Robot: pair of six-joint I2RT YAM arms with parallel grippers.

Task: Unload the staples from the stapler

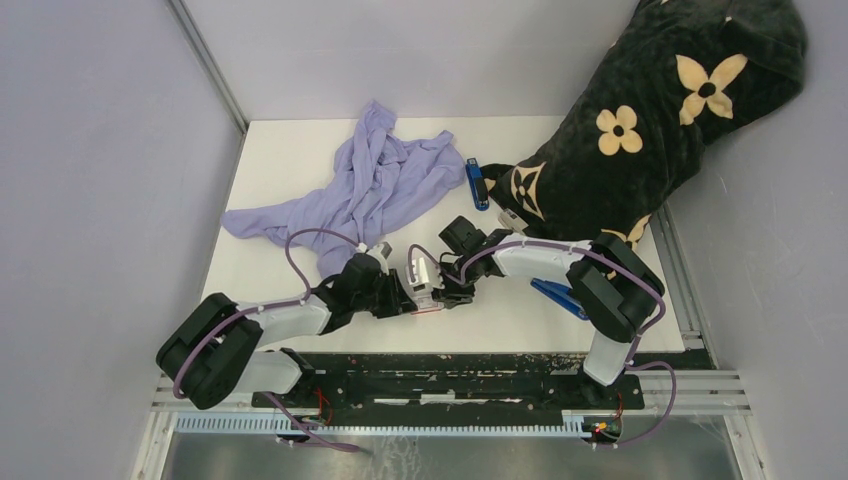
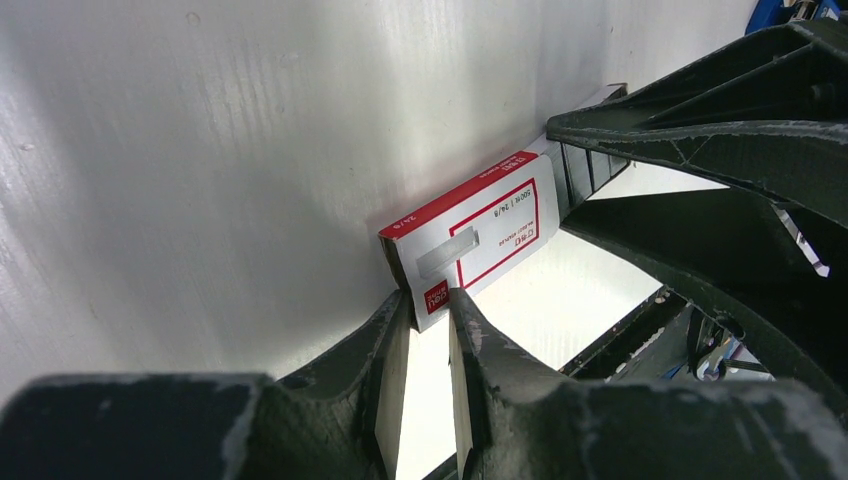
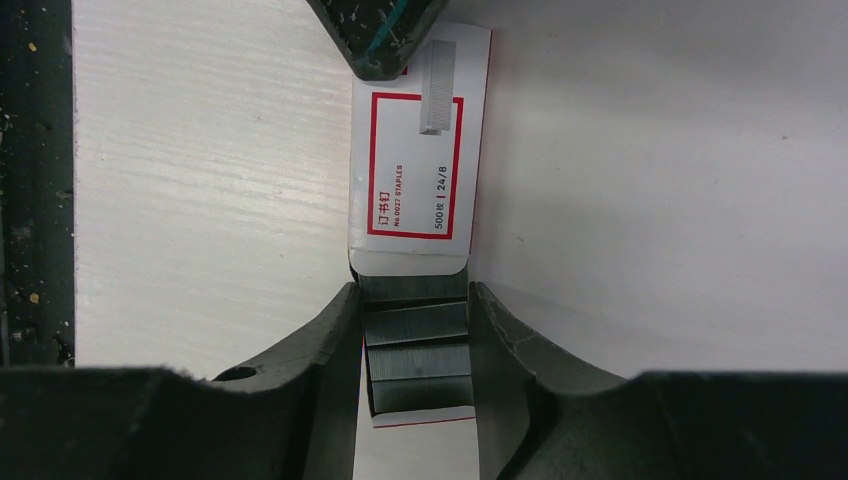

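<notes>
A white and red staple box (image 2: 500, 225) (image 3: 410, 175) lies on the table at front centre, its inner tray with dark staple strips (image 3: 418, 330) partly slid out. My right gripper is shut on that tray. My left gripper is at the box's outer end, its fingertips part open around the corner of the sleeve; whether both grip it is hard to tell. A small grey staple strip is printed on the sleeve's face. A blue stapler (image 1: 477, 183) stands at the back, and another blue stapler (image 1: 560, 298) lies in front of my right arm.
A lilac cloth (image 1: 370, 190) covers the back left. A dark flowered cushion (image 1: 650, 110) fills the back right. Bare table (image 1: 530, 330) lies along the front.
</notes>
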